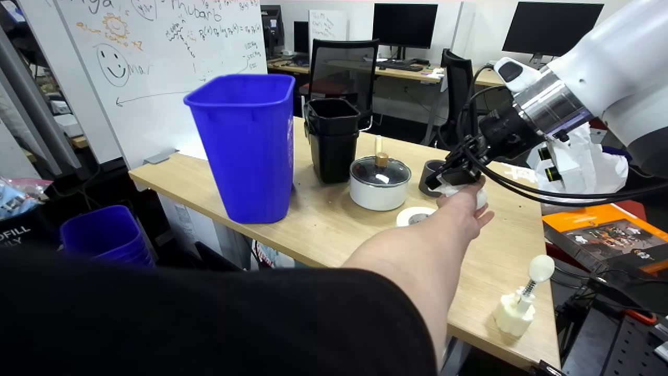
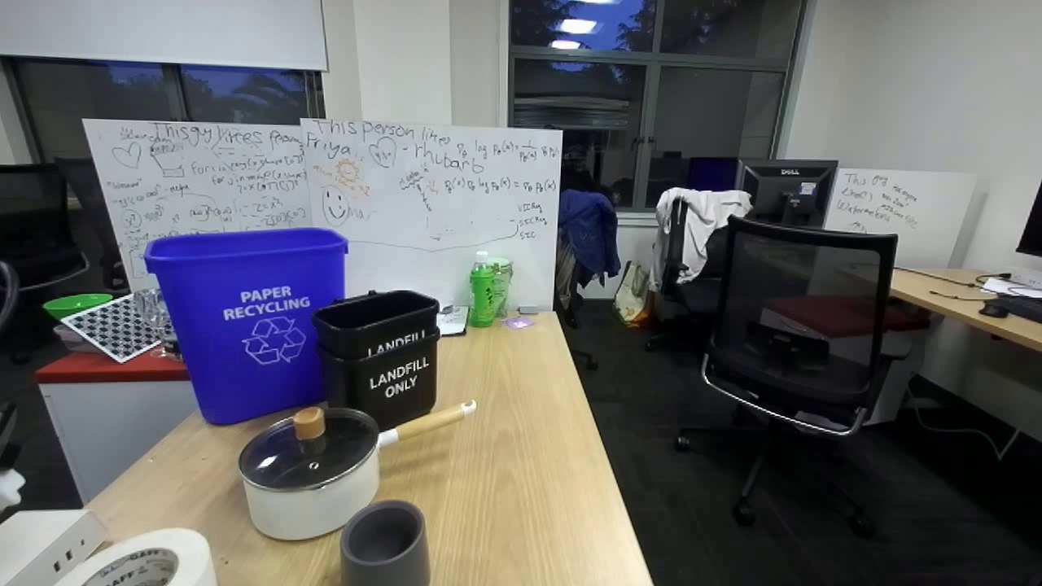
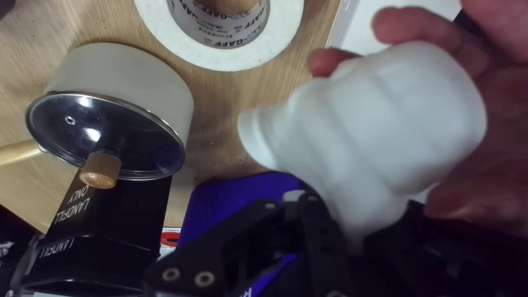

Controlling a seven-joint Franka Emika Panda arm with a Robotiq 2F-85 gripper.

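Note:
In the wrist view a white, rounded, bottle-like object (image 3: 396, 114) is pinched near one side by my gripper, whose black fingers are shut on it. A person's hand (image 3: 470, 188) cups the object's far end, fingers wrapped around it. Exterior view 1 shows my gripper (image 1: 445, 181) above the table beside the dark grey cup, and the person's forearm (image 1: 416, 247) reaches up to it. There the hand covers most of the white object.
A white lidded pot (image 1: 379, 188), a roll of white tape (image 1: 414, 216) and a dark grey cup (image 2: 386, 547) stand close by. Farther off are the blue recycling bin (image 1: 250, 150) and black landfill bins (image 1: 333, 144). A cream spring-topped piece (image 1: 516, 310) sits near the front right corner.

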